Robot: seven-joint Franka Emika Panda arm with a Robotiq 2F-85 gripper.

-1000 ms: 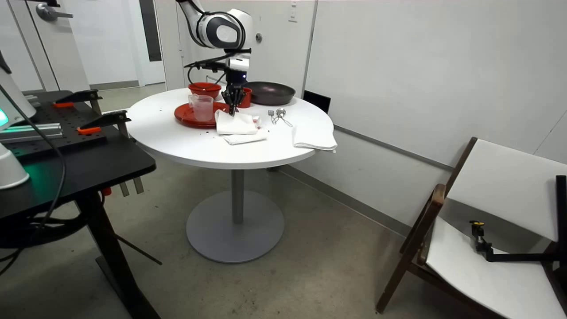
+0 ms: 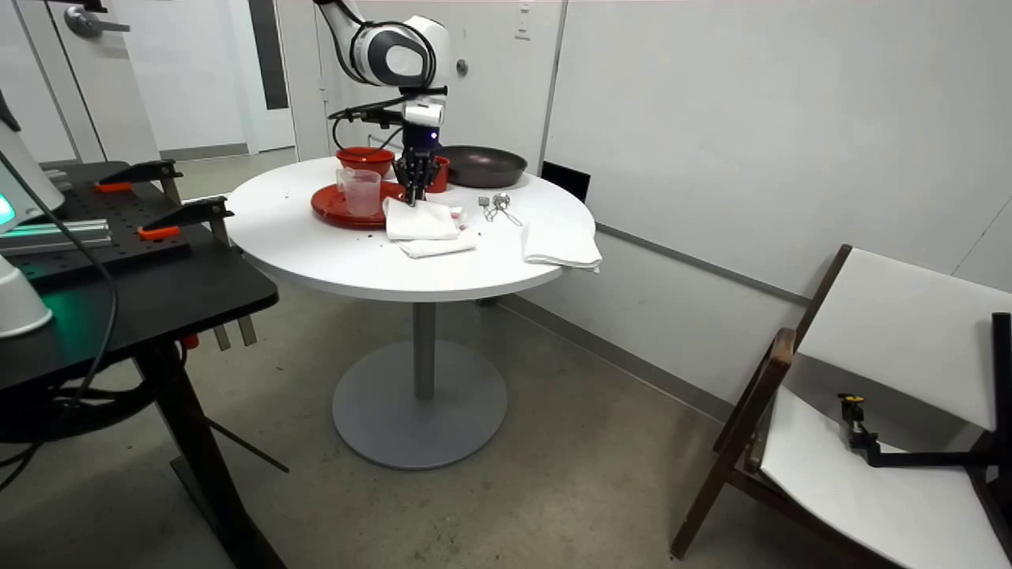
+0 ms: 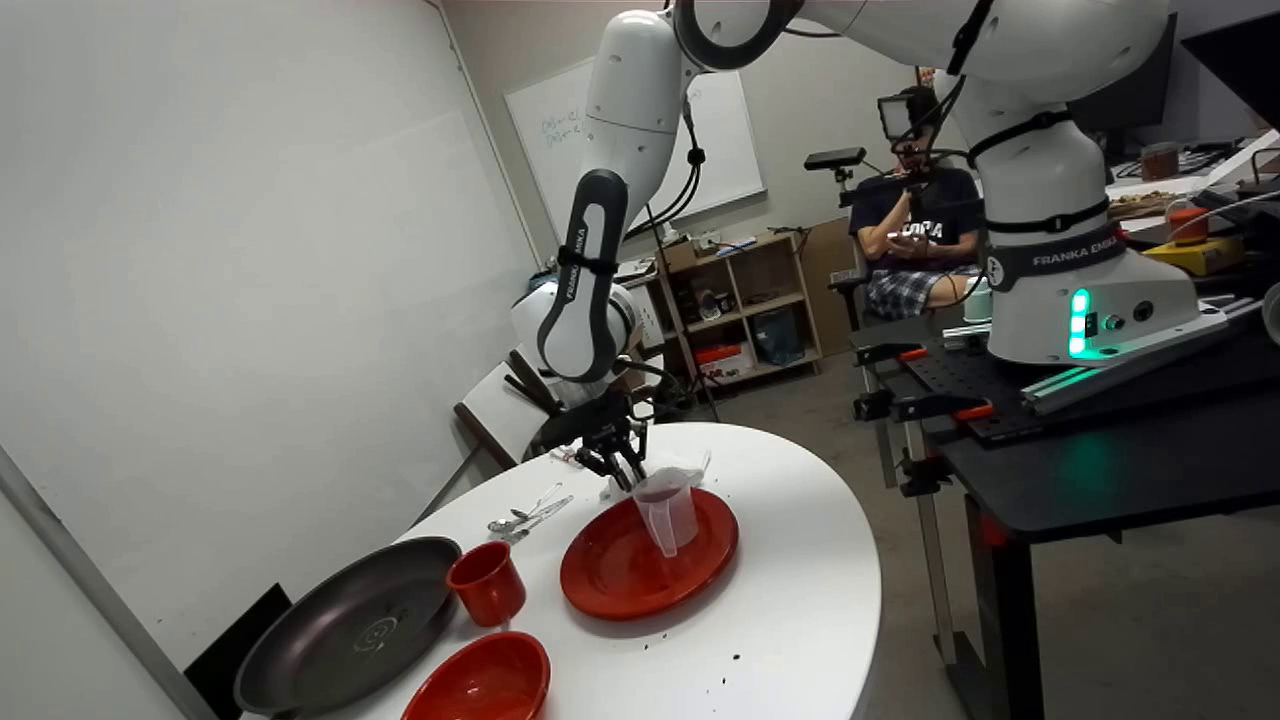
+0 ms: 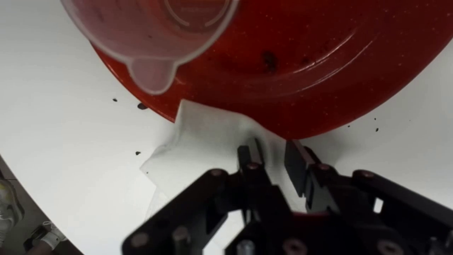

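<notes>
My gripper points down at a white cloth (image 4: 204, 131) beside the red plate, its fingers open. The fingers (image 4: 297, 165) stand apart, with cloth showing below and between them; whether they touch it I cannot tell. One corner of the cloth lies over the rim of the red plate (image 4: 322, 102). A clear measuring cup (image 3: 668, 510) stands on that plate, its spout toward the cloth in the wrist view. In exterior view 1 the cloth (image 2: 422, 220) looks folded and rumpled.
A red bowl (image 3: 486, 684), a red mug (image 3: 488, 584) and a dark pan (image 3: 360, 624) stand on the round white table (image 2: 313, 256). Metal utensils (image 2: 498, 204) and another folded white cloth (image 2: 560, 245) lie to the right. Dark crumbs dot the plate and table.
The gripper has shifted very slightly at the cloth, its fingers looking a little different. The cloth, plate and cup have stayed in place.
</notes>
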